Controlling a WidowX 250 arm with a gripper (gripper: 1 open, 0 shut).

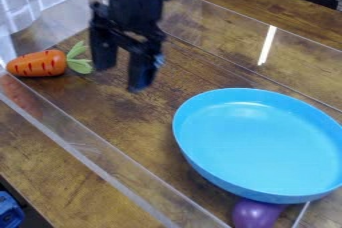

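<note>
My gripper [123,50], dark and motion-blurred, hangs open over the wooden surface in the upper middle, right of a toy carrot [38,64] with pale green leaves at the left. I cannot make out anything between its fingers. A large blue oval plate [257,140] fills the lower right.
A purple vegetable [254,213] lies below the plate, partly hidden by it. A blue object [8,210] is at the bottom left corner. Clear plastic edges cross the wood. The middle and top right are free.
</note>
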